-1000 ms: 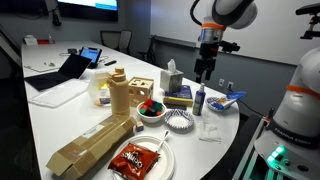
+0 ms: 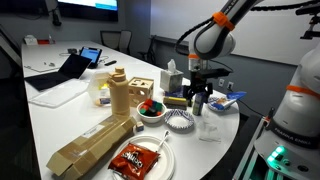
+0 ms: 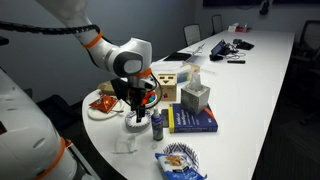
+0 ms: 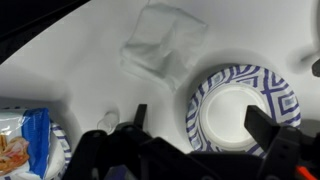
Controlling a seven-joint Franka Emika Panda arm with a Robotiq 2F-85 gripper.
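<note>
My gripper is open in the wrist view, its two dark fingers wide apart with bare table and part of the patterned plate between them. To its right lies a blue-and-white patterned plate [image 4: 228,112]; to its left a small clear-topped bottle [image 4: 108,121] stands close by the left finger. In exterior view 1 the gripper [image 2: 208,92] hangs low over the table around where the bottle [image 2: 197,105] stands, partly hidden. Exterior view 2 shows the gripper [image 3: 135,105] above the patterned plate [image 3: 138,123], with the dark bottle [image 3: 157,127] upright beside it.
A white napkin [image 4: 165,42] lies near the table edge. A blue snack bag [image 3: 178,165] rests on another plate. Behind are a blue book [image 3: 192,118], a tissue box [image 3: 195,96] and a bowl of colourful items [image 2: 151,110]. The table's far right in exterior view 2 is clear.
The arm has come down towards the table, bringing my gripper from well above to near the height of the bottle's top. The objects on the table look unmoved.
</note>
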